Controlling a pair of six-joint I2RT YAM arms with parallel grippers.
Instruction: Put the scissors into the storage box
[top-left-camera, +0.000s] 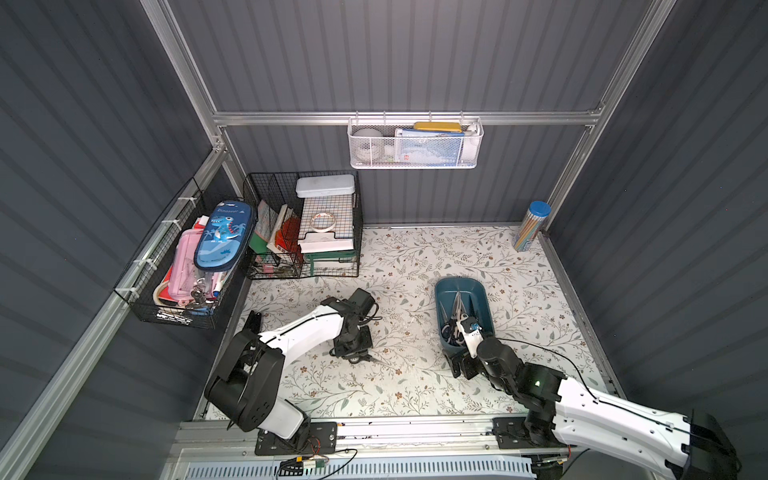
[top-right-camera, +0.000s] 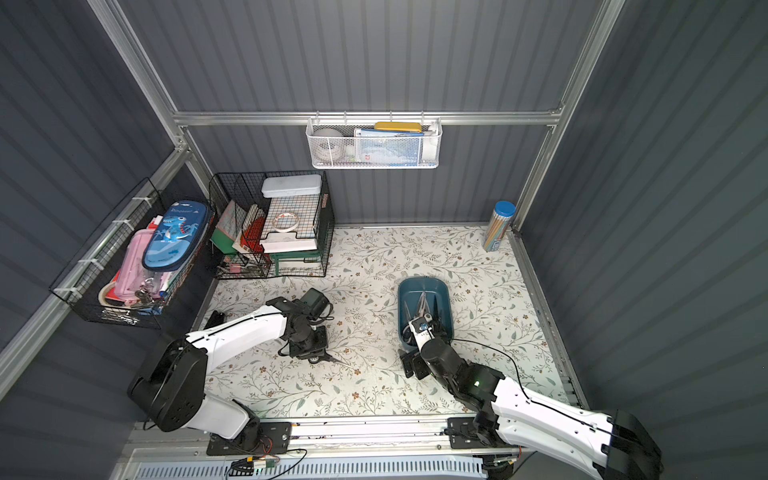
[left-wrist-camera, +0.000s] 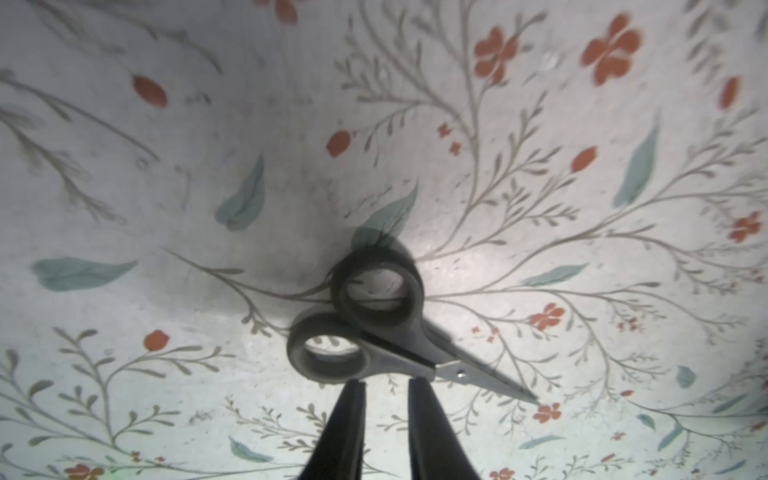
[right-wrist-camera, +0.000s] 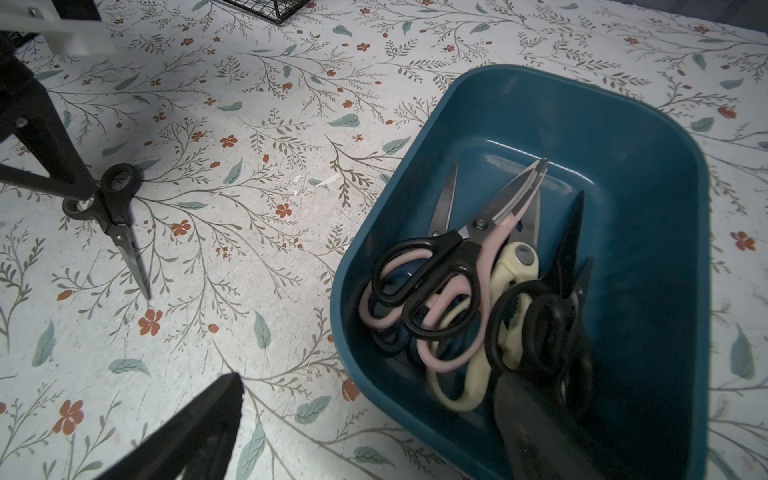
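Black-handled scissors (left-wrist-camera: 389, 324) lie on the floral surface in the left wrist view, blades pointing to the lower right. My left gripper is just above them, its two narrow fingers part open beside the lower handle, nothing visibly held. In the top left view that gripper (top-left-camera: 349, 352) is low over the scissors. The teal storage box (right-wrist-camera: 648, 152) stands to the right, holding several scissors (right-wrist-camera: 468, 288). My right gripper (top-left-camera: 461, 368) is at the box's near end, its fingers apart at the bottom of the right wrist view.
Black wire baskets (top-left-camera: 264, 272) with stationery stand at the back left and along the left side. A white mesh basket (top-left-camera: 414, 160) hangs on the back wall. A canister (top-left-camera: 528, 230) stands back right. The surface between scissors and box is clear.
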